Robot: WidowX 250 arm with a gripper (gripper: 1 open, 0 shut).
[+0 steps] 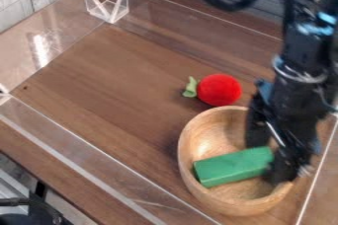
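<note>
A wooden bowl [200, 127] sits at the lower right of the camera view, holding a green rectangular block [227, 167]. My black gripper [275, 155] hangs over the bowl's right side, open, its lower parts close to the block and hiding part of the bowl. A red round object [219, 90] with green leaves, like a toy tomato or strawberry, lies on the wooden table behind the bowl.
The wooden table [113, 91] is clear to the left and middle. Clear plastic edging [79, 157] runs along the front left, with a clear bracket [109, 4] at the back left.
</note>
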